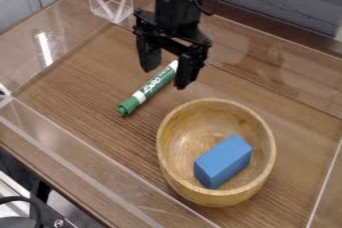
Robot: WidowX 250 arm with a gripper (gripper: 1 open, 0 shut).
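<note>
A green cylindrical stick, like a marker (pixel 138 100), lies diagonally on the light wooden table. My black gripper (pixel 168 63) hangs just above its upper end, open, with its fingers spread to either side. A tan wooden bowl (pixel 214 147) sits at the lower right, holding a blue block (pixel 222 160).
The wooden table (pixel 67 102) is clear on the left and at the far right. A clear object at the left edge and black cables in the bottom-left corner are only partly visible.
</note>
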